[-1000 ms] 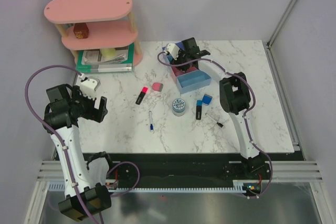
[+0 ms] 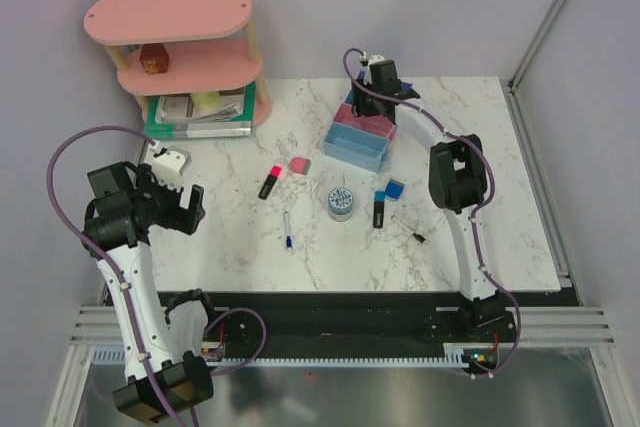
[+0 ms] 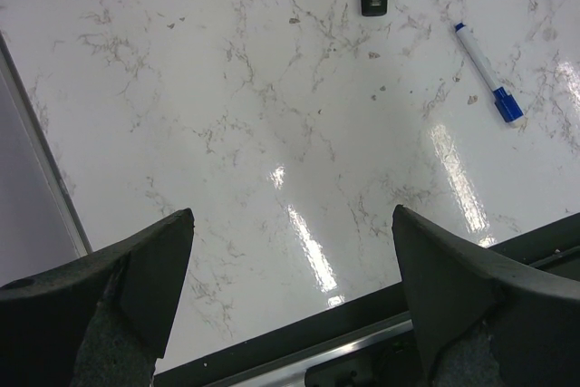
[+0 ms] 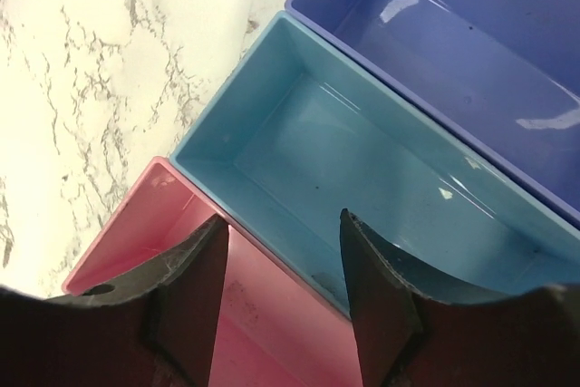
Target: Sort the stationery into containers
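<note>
The row of joined containers, with a light-blue box (image 2: 354, 149) in front and a pink box (image 2: 370, 125) behind, stands askew at the table's back. My right gripper is part open, its fingers either side of the wall between the pink tray (image 4: 136, 210) and the teal tray (image 4: 353, 160); the gap around the wall shows. On the table lie a pink-capped black stick (image 2: 269, 183), a pink eraser (image 2: 299, 164), a blue-capped marker (image 2: 288, 231), a blue-capped black stick (image 2: 379, 210) and a blue block (image 2: 394, 189). My left gripper (image 2: 190, 209) hangs open and empty at the left.
A round patterned tin (image 2: 341, 203) stands mid-table. A small black-tipped item (image 2: 409, 231) lies near the front right. At the back left stands a pink shelf (image 2: 190, 67) with books (image 2: 205, 130) under it. Bare table spreads at the far right.
The container row has turned from one slant, through straight, to the opposite slant, its back end swinging right. My right gripper has moved right along with it. The left arm has not moved.
</note>
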